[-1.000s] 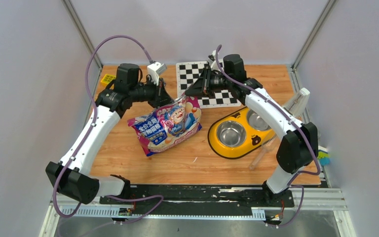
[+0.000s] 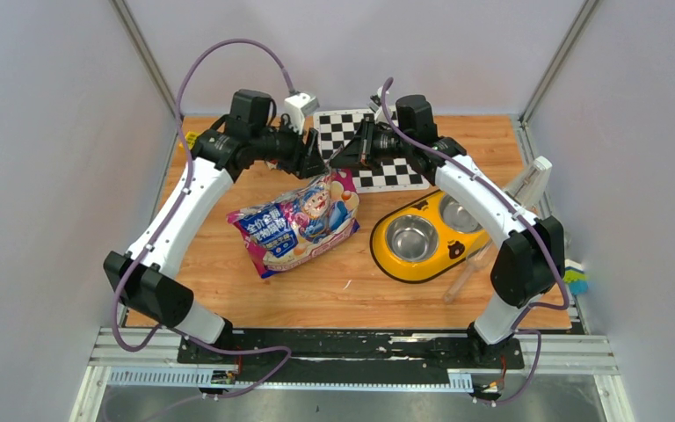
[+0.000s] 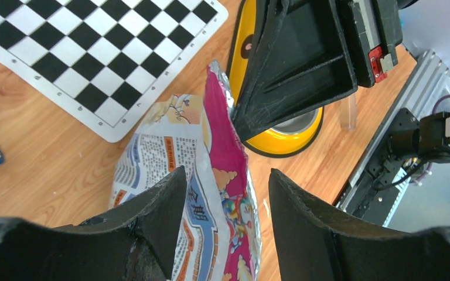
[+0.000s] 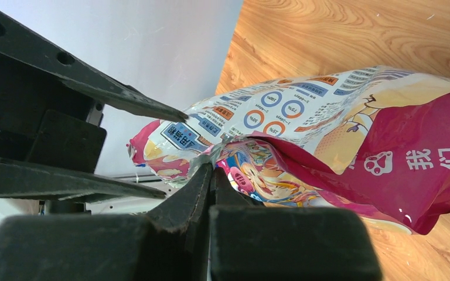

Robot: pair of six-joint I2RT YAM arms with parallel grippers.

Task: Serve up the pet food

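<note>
The pink and blue pet food bag [image 2: 299, 220] lies on the table, its front print facing up and its top edge raised toward both grippers. My right gripper is shut on the thin top edge of the bag, as the right wrist view shows. Close beside it, my left gripper stands open, its fingers apart on either side of the bag's pink-lined upper edge [image 3: 225, 140]. Two steel bowls sit in a yellow stand to the right; the nearer bowl [image 2: 411, 238] looks empty.
Behind the grippers lies a checkered board [image 2: 380, 176]. A clear tube-like object [image 2: 468, 280] rests at the right, by the yellow stand [image 2: 453, 251]. Table in front of the bag is clear.
The left gripper has opened from its hold at the bag's top edge and shifted right and back, closer to the right gripper. The bag and right arm have barely moved.
</note>
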